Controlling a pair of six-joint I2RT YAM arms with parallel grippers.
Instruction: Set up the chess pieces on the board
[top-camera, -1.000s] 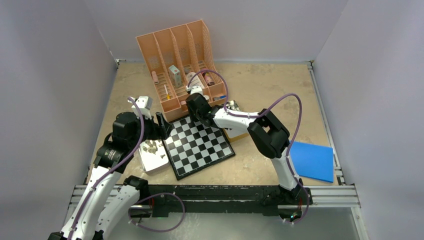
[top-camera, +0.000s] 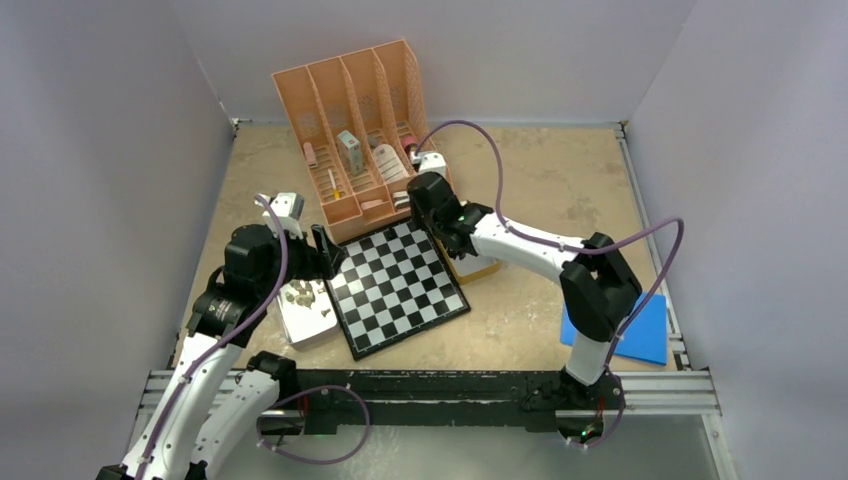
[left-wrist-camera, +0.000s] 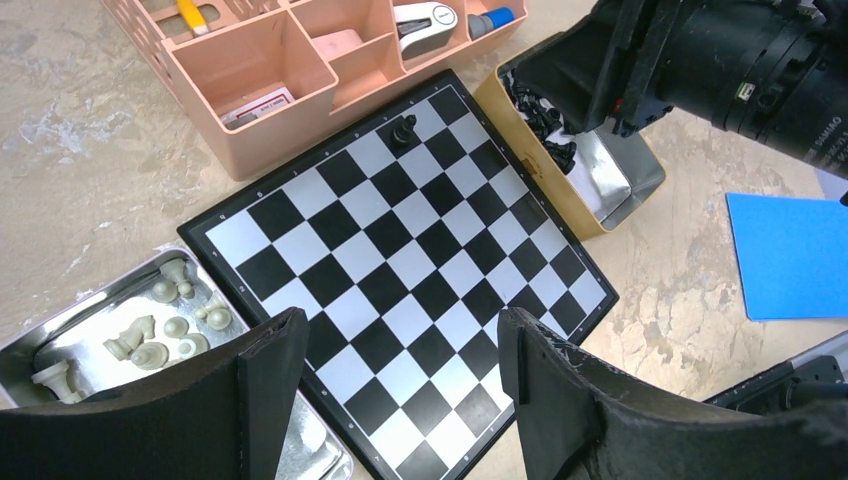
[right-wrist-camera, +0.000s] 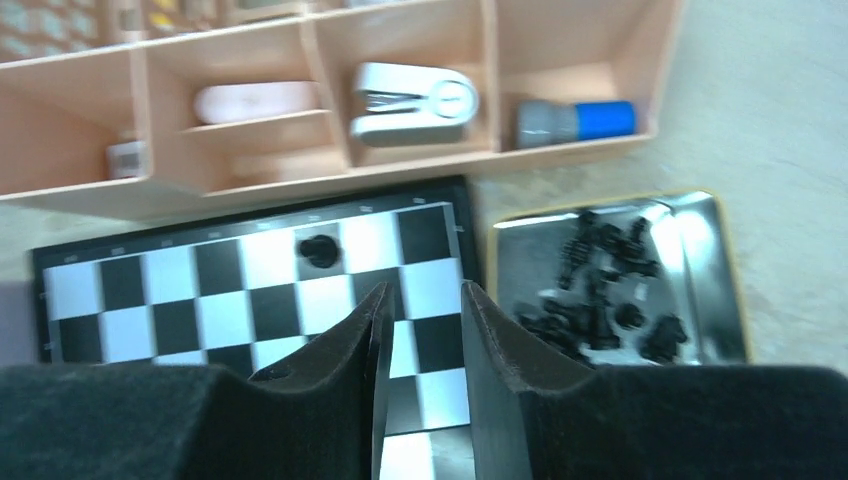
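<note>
A checkered board (left-wrist-camera: 437, 244) holds one dark piece (left-wrist-camera: 403, 133) near its back edge. Left of it a metal tray (top-camera: 305, 325) holds pale pieces (left-wrist-camera: 147, 355); to the right a gold-rimmed tray (right-wrist-camera: 730, 280) holds jumbled black pieces (right-wrist-camera: 600, 310). My left gripper stands open over the board's left side, empty. My right gripper is above the board's right back corner and the black-piece tray, its fingertips a short gap apart with no piece visible between them. The right wrist view is blurred.
A pink organizer (left-wrist-camera: 255, 150) with stationery stands behind the board. A blue mat (left-wrist-camera: 787, 255) lies at the right. The table's back right is clear.
My right arm has swung rightward from over the board's back edge toward the black-piece tray, its wrist rising in the top view. The left arm has not moved.
</note>
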